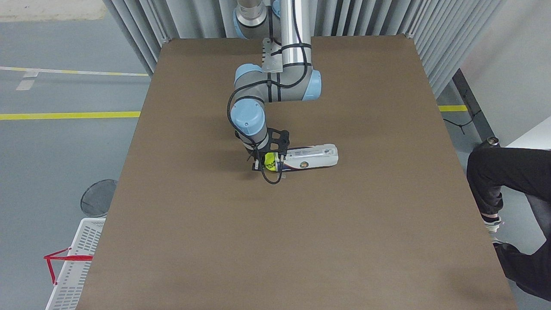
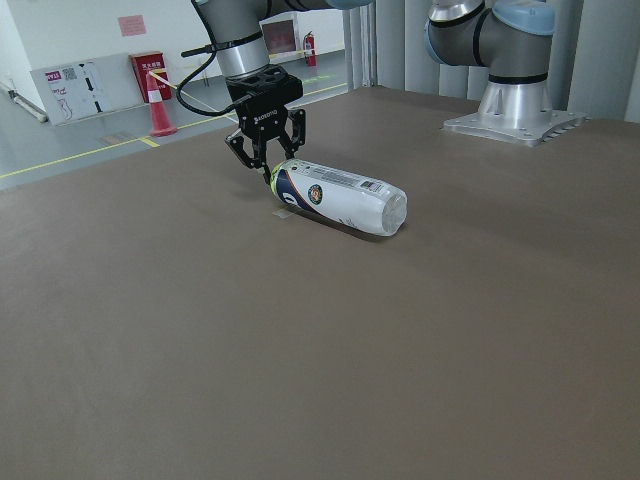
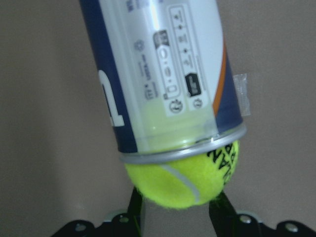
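Note:
A clear tennis ball can [image 1: 311,157] with a white and navy label lies on its side on the table. At its open end a yellow tennis ball [image 3: 180,178] sits in the mouth, bulging out past the metal rim. Behind the ball is my black gripper [image 2: 267,150], pointed down, its two fingertips at the ball's outer side in the wrist view, set apart with brown table between them lower down. Whether they press on the ball is unclear. Another yellowish shape shows through the can's clear wall.
The brown table [image 1: 335,232] is otherwise bare apart from a small clear tape piece [image 3: 241,94]. A white crate [image 1: 77,268] with red handles stands on the floor at the left. A person's legs [image 1: 509,186] are beyond the right edge.

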